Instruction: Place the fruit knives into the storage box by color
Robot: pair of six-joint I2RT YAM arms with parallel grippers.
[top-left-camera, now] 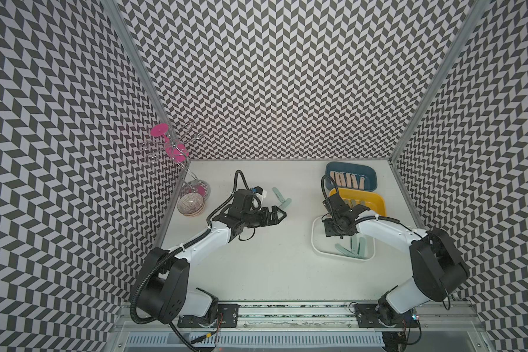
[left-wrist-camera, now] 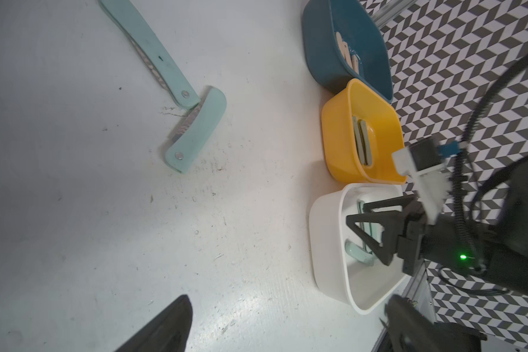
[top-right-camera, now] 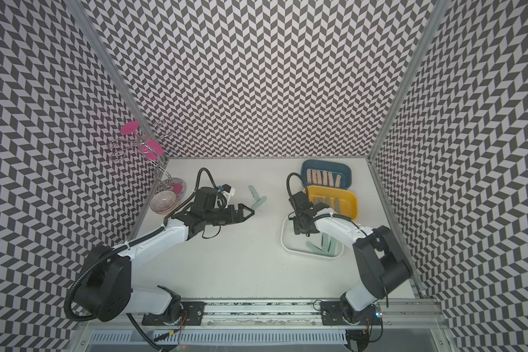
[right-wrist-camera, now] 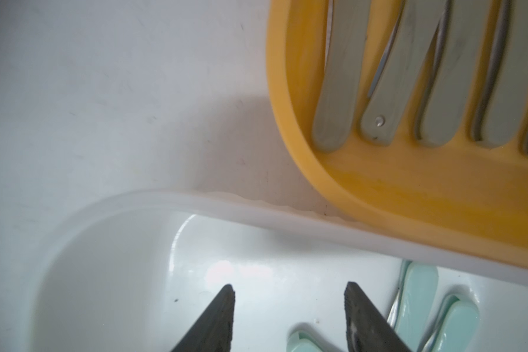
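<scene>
Two mint fruit knives point(left-wrist-camera: 196, 135) lie on the table at centre, beside my left gripper point(top-left-camera: 278, 215), which is open and empty. My right gripper hangs over the white box point(right-wrist-camera: 129, 264), fingers apart with nothing between them. That box holds several mint knives point(right-wrist-camera: 416, 299). The yellow box point(right-wrist-camera: 296, 135) holds several grey-green knives point(right-wrist-camera: 340, 99) in a row, and the blue box point(top-right-camera: 346, 176) at the back holds several pink knives point(top-right-camera: 316, 176).
A wire rack with pink discs point(top-left-camera: 176, 149) and a pinkish bowl point(top-left-camera: 190, 202) stand at the left edge. The table's front middle is clear.
</scene>
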